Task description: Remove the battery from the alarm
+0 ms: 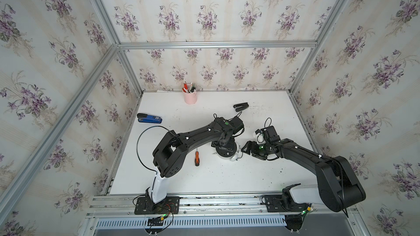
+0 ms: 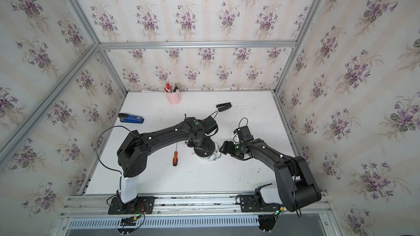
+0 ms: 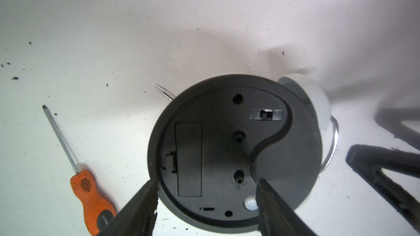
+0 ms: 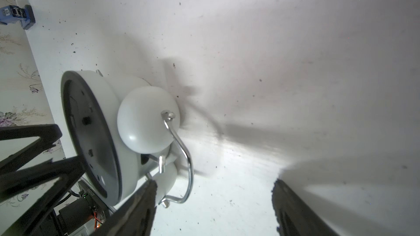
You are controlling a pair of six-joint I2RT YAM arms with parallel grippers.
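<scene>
The alarm clock [image 3: 223,148] lies face down on the white table, its black back up. A battery cover [image 3: 189,159] with a small latch is closed in the left part of that back, so any battery is hidden. White bells and a wire handle [image 4: 187,157] stick out on its right side. Over the clock's near part my left gripper stands open, nothing between its fingers. To the right of the clock, my right gripper has its fingers apart over bare table, the bells and handle just left of them.
An orange screwdriver [image 3: 89,196] lies left of the clock. Farther off are a blue stapler [image 1: 149,118], a pink pen cup [image 1: 190,97] and a black stapler [image 1: 240,106]. The front of the table is clear. Both arms are close together around the clock.
</scene>
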